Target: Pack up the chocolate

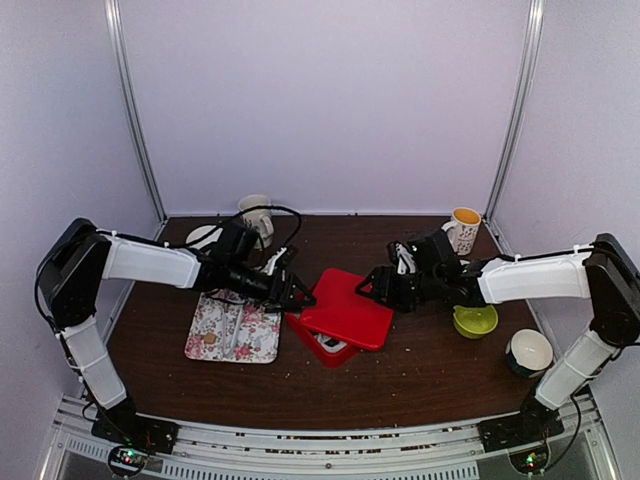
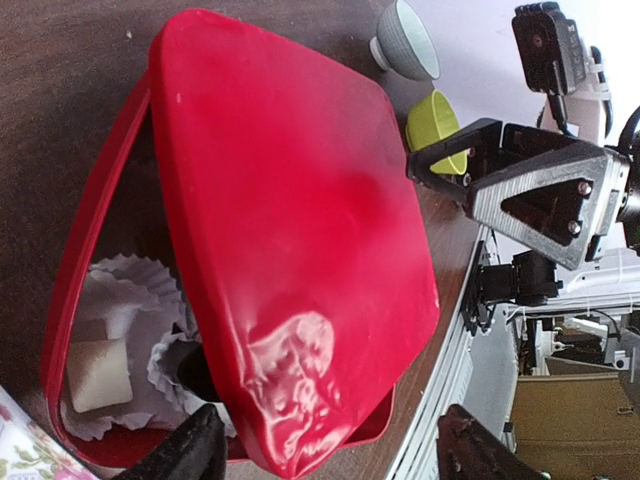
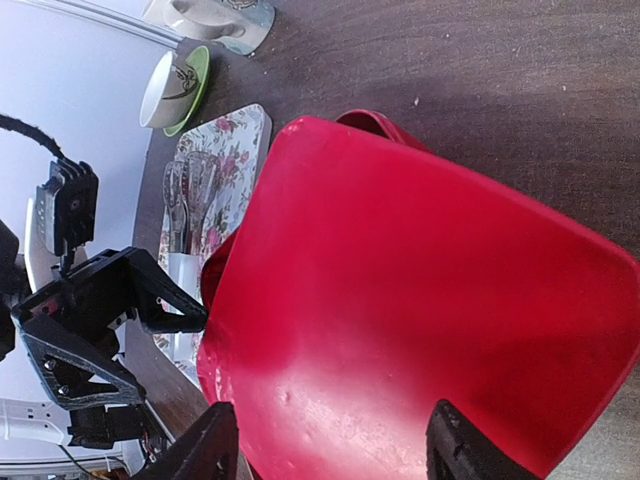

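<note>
The red lid lies askew and tilted over the red box. In the left wrist view the box shows white crinkled paper, a pale block and a dark piece beneath the lid. My left gripper is at the lid's left edge, its fingers apart in the left wrist view. My right gripper is at the lid's upper right; in its own view the fingertips sit over the red surface, and whether they grip the edge is hard to see.
A floral tray with utensils lies left. A white mug stands behind it. At right are an orange-rimmed mug, a yellow-green bowl and a dark-sided bowl. The front middle of the table is clear.
</note>
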